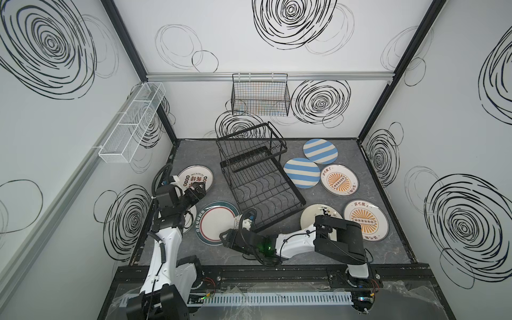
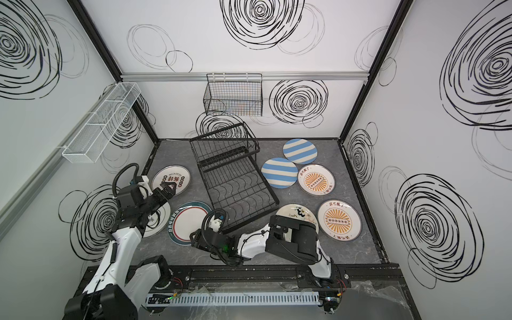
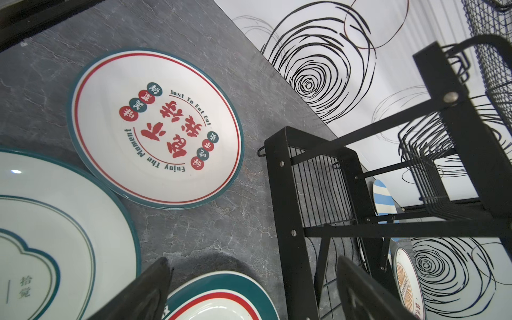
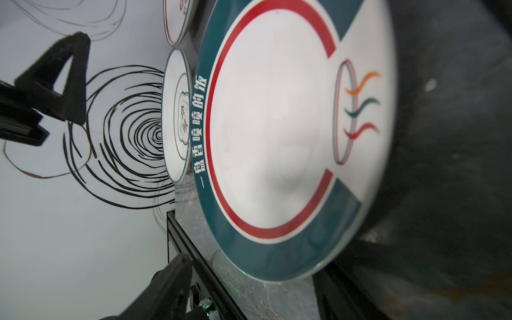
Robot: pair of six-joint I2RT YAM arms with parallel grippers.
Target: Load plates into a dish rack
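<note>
A black wire dish rack (image 1: 261, 197) stands empty in the middle. My right gripper is at the near rim of the teal-and-red bordered plate (image 4: 266, 128), one finger at or under its edge; whether it grips is unclear. My left gripper (image 1: 197, 192) hangs over the plates on the left, above the gap between the red-lettered plate (image 3: 154, 128), the teal-line plate (image 3: 64, 250) and the bordered plate. Its fingers look apart, with nothing seen between them. On the right lie two striped plates (image 1: 302, 172), two orange-patterned plates (image 1: 366, 220) and a cream plate (image 1: 314, 213), partly hidden by my right arm.
A black wire basket (image 1: 260, 96) hangs on the back wall and a white one (image 1: 128, 122) on the left wall. My right arm lies across the front of the table. Some bare table shows at the back left.
</note>
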